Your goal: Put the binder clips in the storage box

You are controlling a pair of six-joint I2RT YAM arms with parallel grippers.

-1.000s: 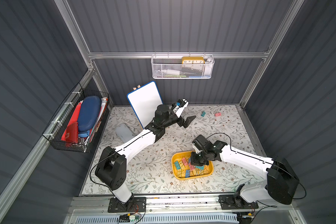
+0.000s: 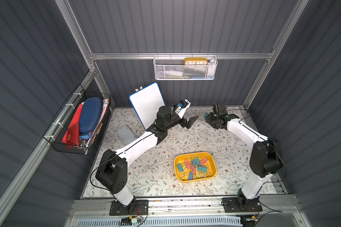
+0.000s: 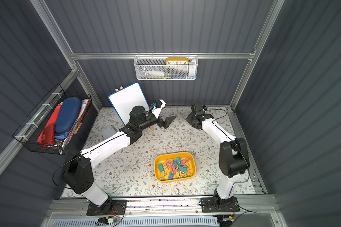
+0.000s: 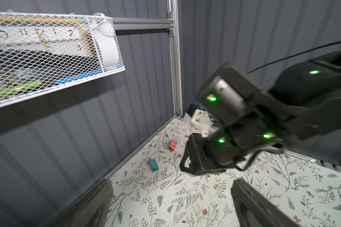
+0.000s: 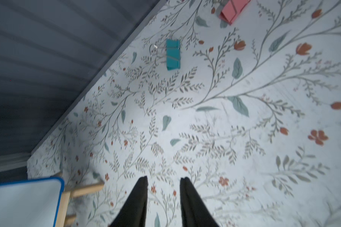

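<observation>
A yellow storage box [image 2: 195,179] at the front holds several teal, pink, blue and yellow clips. At the back lie a teal binder clip [image 5: 173,54] and a pink binder clip [image 5: 233,9], both seen in the right wrist view. My right gripper hangs above the table before them, its two fingers a little apart, nothing seen between them. My left gripper is held at mid-height left of the right one, open and empty, its blurred fingers wide apart in the left wrist view.
A whiteboard [image 2: 145,100] leans at the back left, a grey case [image 2: 125,134] beside it. A white mesh basket [image 2: 166,77] hangs on the back wall; a black wire basket [image 2: 64,145] is on the left. The middle of the table is clear.
My right gripper has moved from over the yellow box up to the back right, near the loose clips. The left arm has barely moved.
</observation>
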